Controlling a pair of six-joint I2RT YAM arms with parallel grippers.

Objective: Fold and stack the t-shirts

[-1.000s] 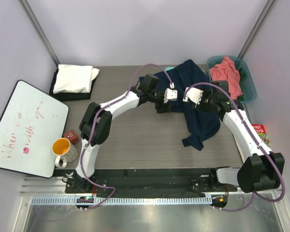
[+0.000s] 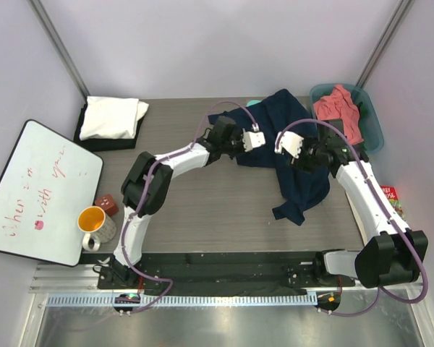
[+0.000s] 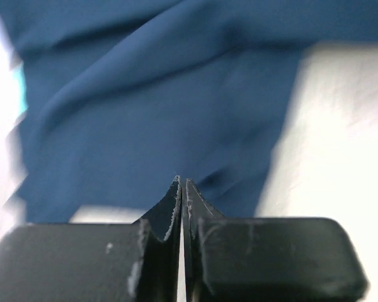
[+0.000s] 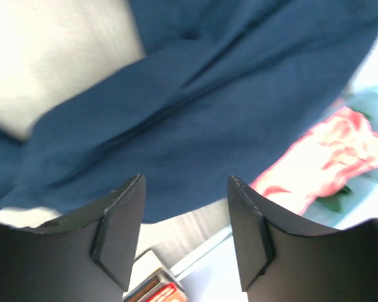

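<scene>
A crumpled navy t-shirt [image 2: 300, 191] sprawls over the back right of the table, with folds across it and one end trailing toward the front. My left gripper is shut with nothing showing between its fingertips, above the shirt's left portion [image 3: 157, 113]. In the right wrist view, my right gripper stands open over the shirt's right part [image 4: 220, 126], its fingers apart and the gap empty. White folded cloth [image 2: 112, 119] is stacked on a black base at the back left.
A teal bin [image 2: 374, 134] at the back right contains a coral-red garment [image 2: 340, 112]. Along the left side are a whiteboard [image 2: 43, 191], a mug [image 2: 95, 228] and a reddish-brown block [image 2: 106, 204]. Bare tabletop [image 2: 210, 220] spans the front middle.
The left gripper shifted toward the left and rear. My right arm stays almost still, and the navy shirt keeps about the same layout.
</scene>
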